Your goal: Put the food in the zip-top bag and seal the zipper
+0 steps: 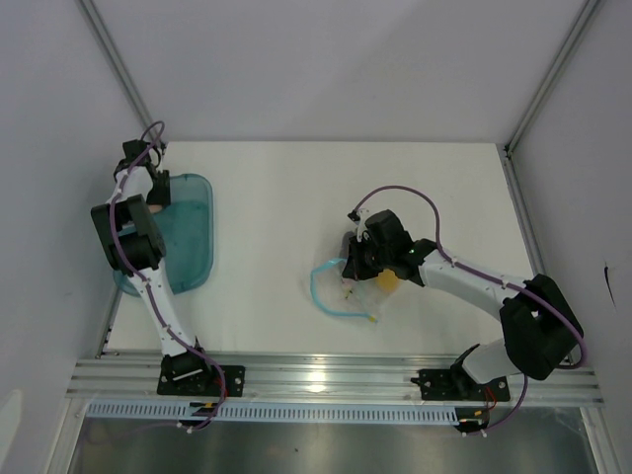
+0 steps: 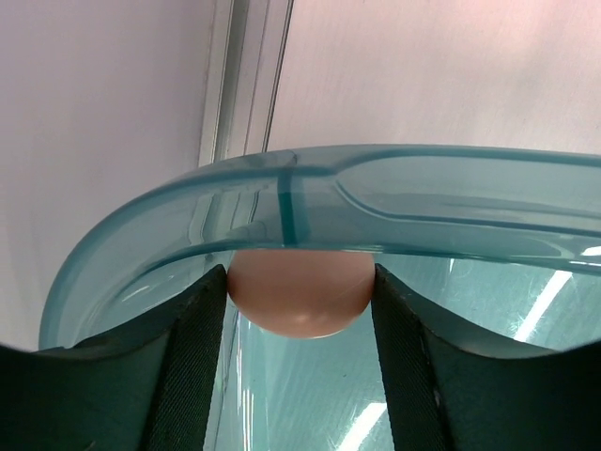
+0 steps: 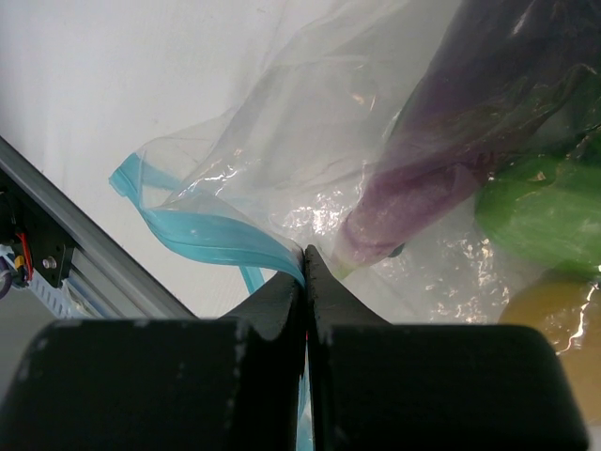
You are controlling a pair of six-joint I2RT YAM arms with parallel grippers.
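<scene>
A pale pink, rounded food item [image 2: 300, 287] lies at the far end of the teal bin [image 1: 188, 247], with the fingertips of my left gripper on either side of it; whether they grip it is unclear. The clear zip bag [image 3: 310, 150] lies on the table, holding a purple eggplant-like item [image 3: 404, 207], a green item [image 3: 540, 211] and an orange-yellow item [image 3: 549, 315]. My right gripper is shut at the bag's blue zipper strip [image 3: 207, 235], pinching the bag's edge.
The white table [image 1: 267, 197] is clear between the bin and the bag. A metal rail [image 1: 316, 365] runs along the front edge, and walls border the left, back and right.
</scene>
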